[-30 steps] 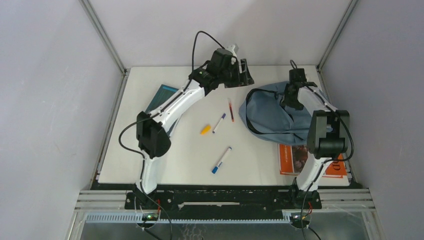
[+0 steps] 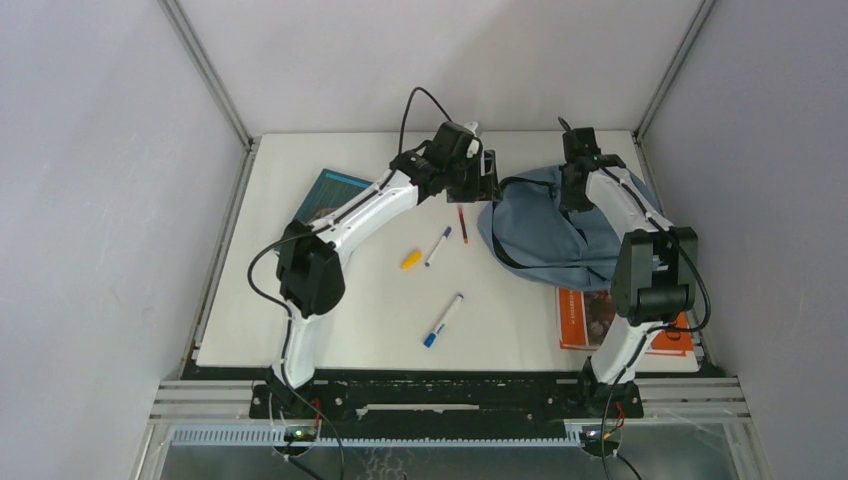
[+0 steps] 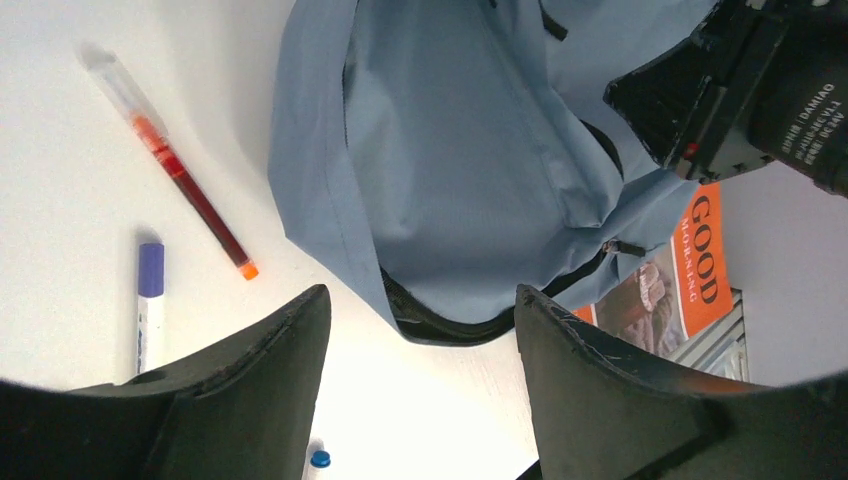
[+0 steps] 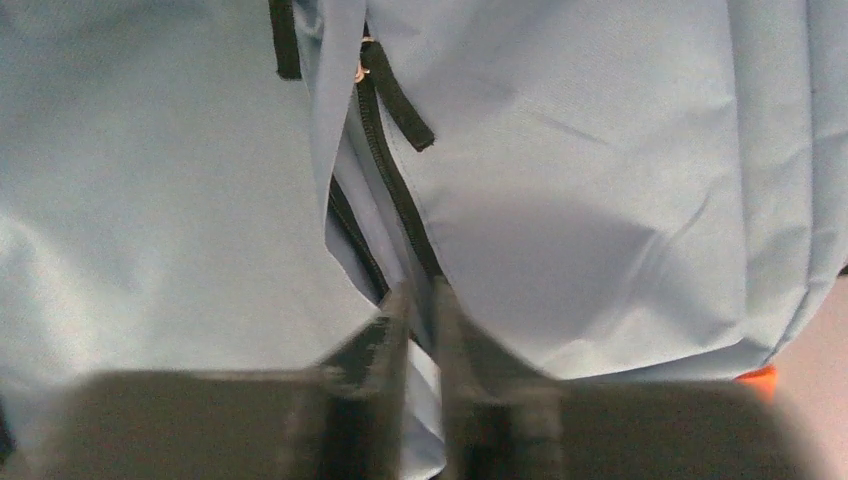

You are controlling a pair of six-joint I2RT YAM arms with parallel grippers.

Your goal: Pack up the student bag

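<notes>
The blue-grey student bag (image 2: 530,222) lies flat at the right back of the table, its black-edged opening facing left. My left gripper (image 2: 492,178) hovers by the bag's left edge; in the left wrist view its fingers (image 3: 270,350) are wide apart with nothing between them. Over the bag's middle is my right gripper. Its blurred fingertips are close together with a narrow gap, right above a black zipper (image 4: 392,185) and a zipper pull (image 4: 400,100). Whether cloth lies between them is hard to tell.
A red pen (image 3: 195,195), blue-capped markers (image 2: 440,245) and a yellow object (image 2: 411,259) lie mid-table. An orange book (image 2: 572,318) is partly under the bag's front edge. A teal book (image 2: 325,192) sits at the left back. The front middle is mostly clear.
My left gripper has lowered and come slightly toward the front, staying near the bag's left edge. The right gripper has shifted a little left and back over the bag. The bag looks unmoved.
</notes>
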